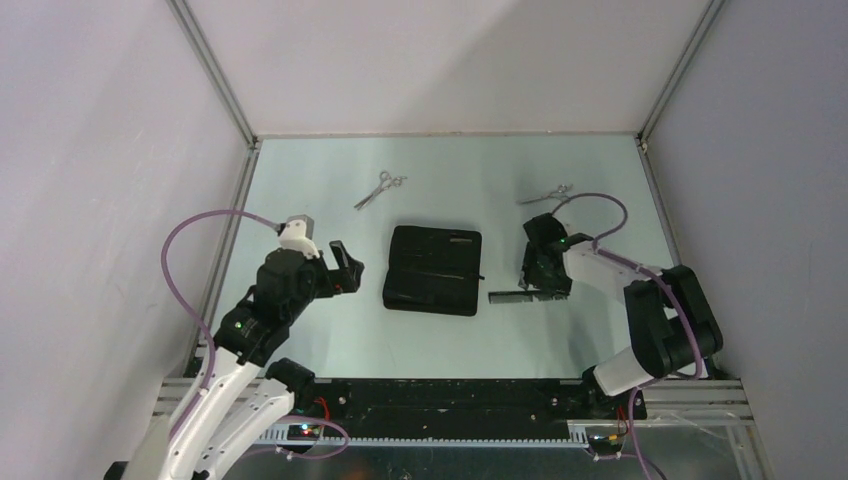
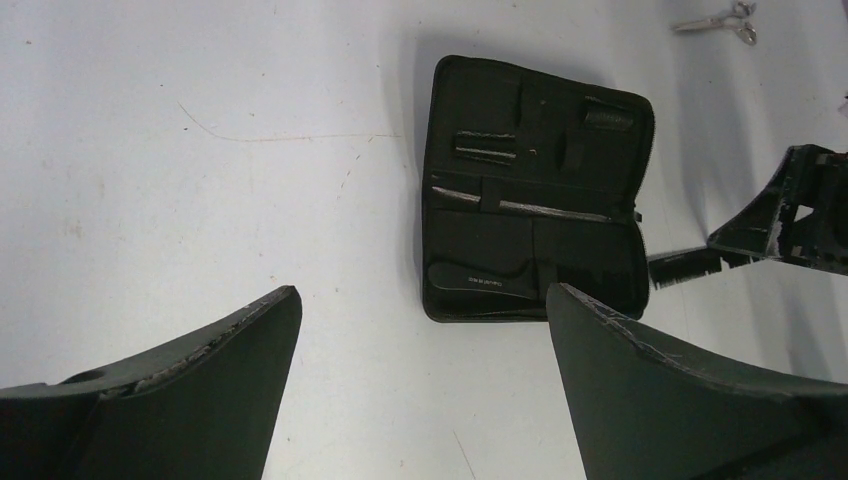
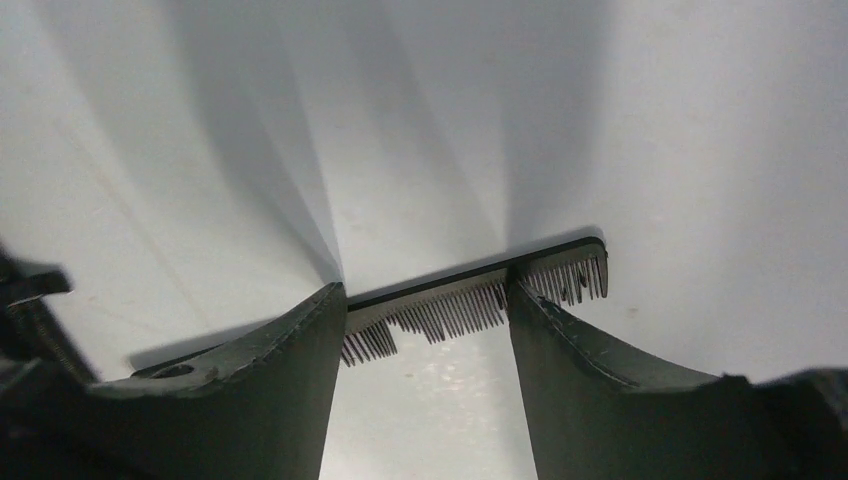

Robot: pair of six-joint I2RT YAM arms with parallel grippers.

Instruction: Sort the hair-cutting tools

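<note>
An open black tool case (image 1: 432,268) lies in the middle of the table, with slim items in its pockets. Right of it a black comb (image 3: 450,313) lies along the surface, my right gripper over it with fingers part open, fingertips at the comb; whether they grip it I cannot tell. My left gripper (image 1: 345,262) hangs open and empty left of the case. One pair of scissors (image 1: 374,192) lies at the back left, another (image 1: 540,197) at the back right.
The white tabletop (image 1: 300,170) is otherwise bare, bounded by side walls and a back wall. Free room lies in front of the case and to its left.
</note>
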